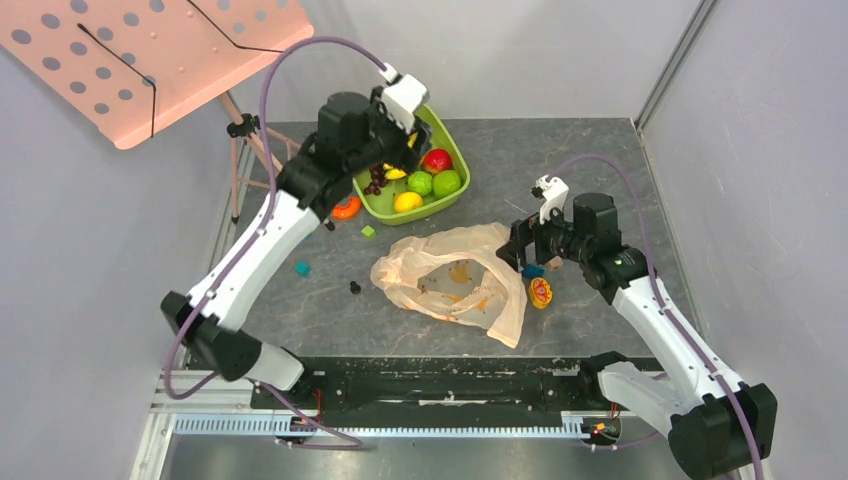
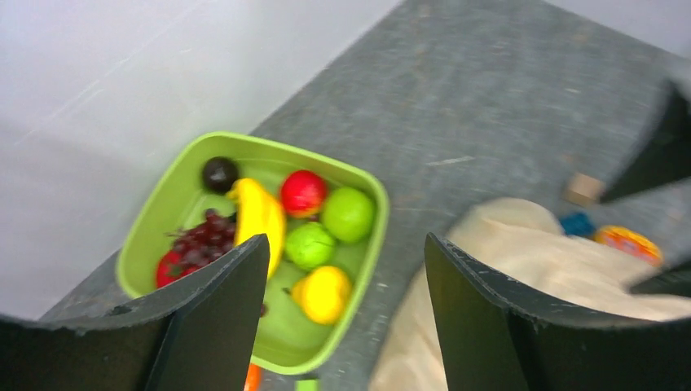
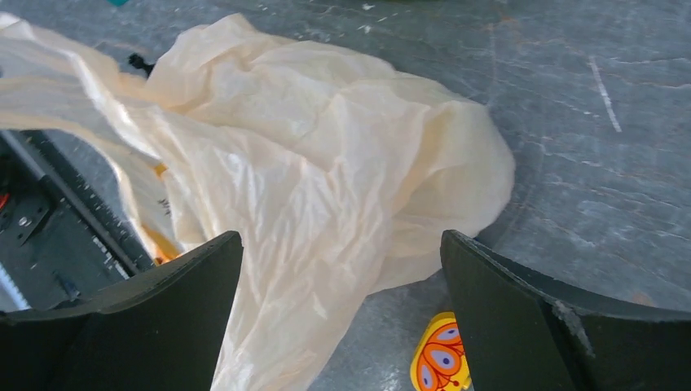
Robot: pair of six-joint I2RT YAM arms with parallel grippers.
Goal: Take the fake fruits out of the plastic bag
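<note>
The pale, crumpled plastic bag [image 1: 500,250] lies mid-table, its mouth facing the front; orange bits show through the opening. In the green bin [image 2: 383,212] rest fake fruits: a yellow banana [image 2: 262,220], a red pomegranate [image 2: 303,193], a green apple [image 2: 348,214], grapes [image 2: 213,236], a dark round fruit [image 2: 220,173] and a yellow fruit [image 2: 323,294]. High above the bin hangs my left gripper, open and empty. My right gripper stands open above the bag's right end, the film showing below and between its fingers.
Right of the bag lie a yellow butterfly block [image 3: 440,358], a blue brick [image 2: 577,225] and a wooden block [image 2: 583,189]. Left of it are a green cube [image 1: 368,231], a teal cube [image 1: 303,269] and a small black piece [image 1: 355,287]. The back right table is bare.
</note>
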